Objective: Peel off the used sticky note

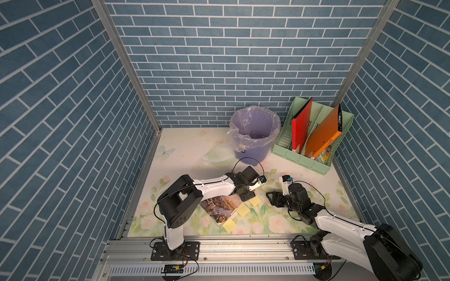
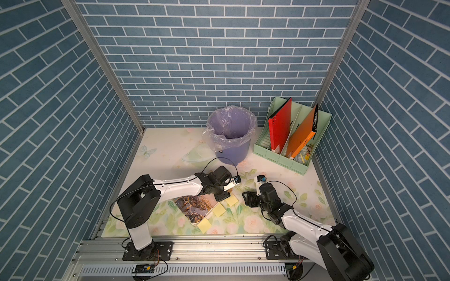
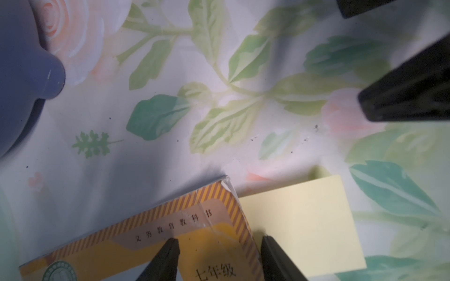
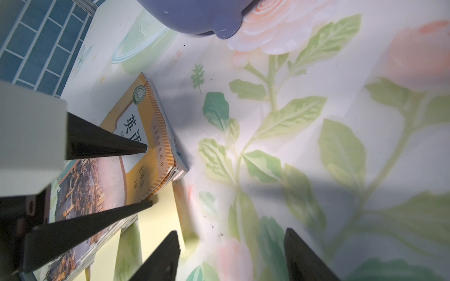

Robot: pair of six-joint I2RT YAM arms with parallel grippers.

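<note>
A textbook (image 1: 216, 209) lies on the floral table, with several yellow sticky notes (image 1: 242, 210) along its right edge; one note (image 3: 300, 224) sticks out at the cover's corner. My left gripper is low over that corner, fingers apart, nothing visibly between them; its arm partly hides the book in both top views. My right gripper stands open to the right of the notes, over bare table, with nothing between its fingertips. In the right wrist view the other gripper's dark fingers reach over the book.
A lined purple bin (image 1: 253, 152) stands behind the grippers. A green file holder (image 1: 300, 163) with red and orange folders is at the back right. The back-left table and the area left of the bin's base are mostly clear.
</note>
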